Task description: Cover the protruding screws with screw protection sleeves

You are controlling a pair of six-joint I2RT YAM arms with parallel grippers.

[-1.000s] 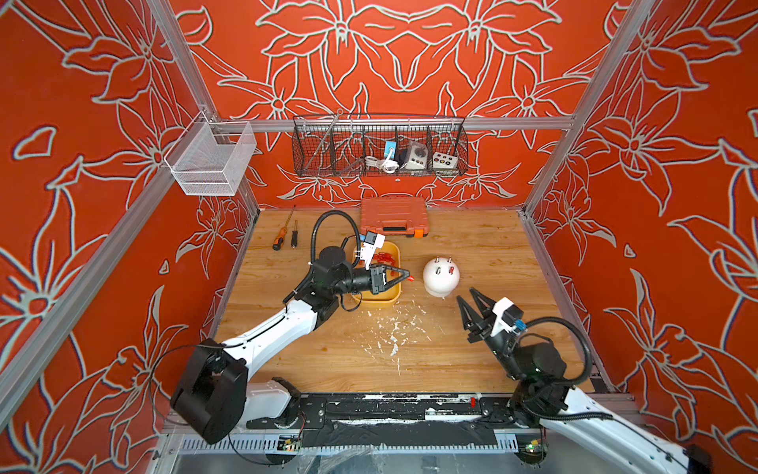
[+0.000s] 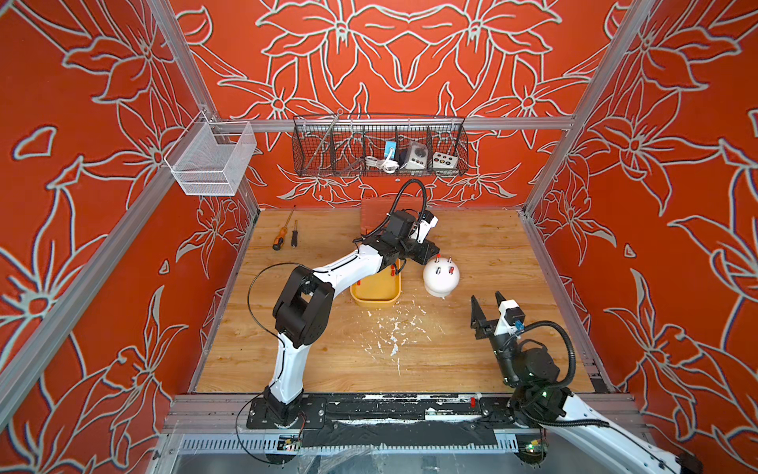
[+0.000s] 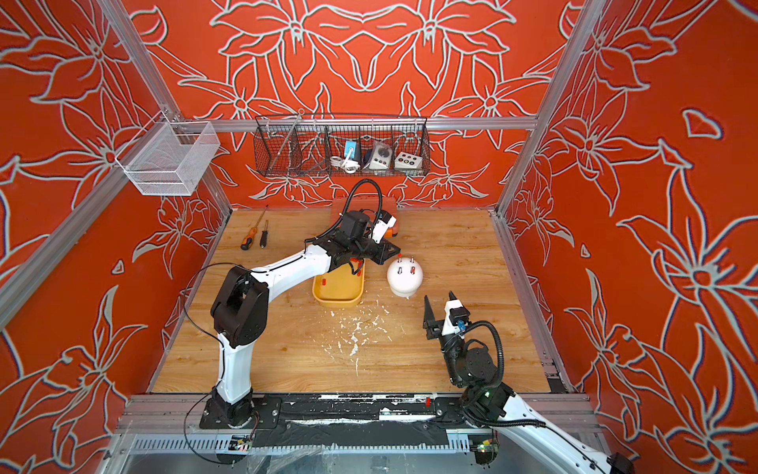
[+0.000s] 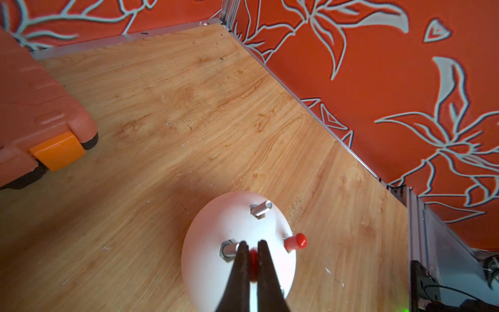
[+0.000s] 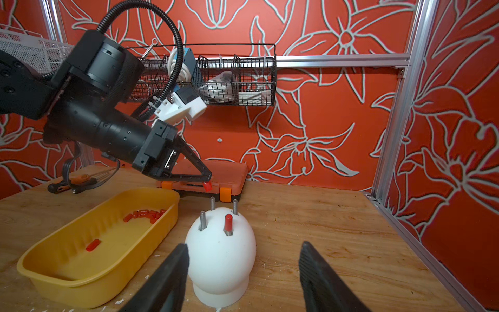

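A white dome [image 5: 221, 265] stands on the table with several screws sticking out of its top. One of them wears a red sleeve [image 5: 228, 222]; three others, such as the front-left screw [image 5: 202, 220], show bare metal in the right wrist view. Close above the dome's far-left side, my left gripper is shut on a small red sleeve, whose tip also shows below the fingers in the right wrist view. The held sleeve is apart from the screws there. My right gripper stands open and empty, to the right and in front of the dome.
Left of the dome is a yellow tray [image 5: 127, 273] with several loose red sleeves. An orange case [image 5: 228, 174] lies behind, screwdrivers [image 2: 281, 237] at the back left. White scraps [image 2: 391, 331] litter the front; the table's right side is clear.
My left gripper has swung from over the tray's right edge up and right to the dome, carrying the red sleeve. The right gripper has shifted slightly right, away from the dome.
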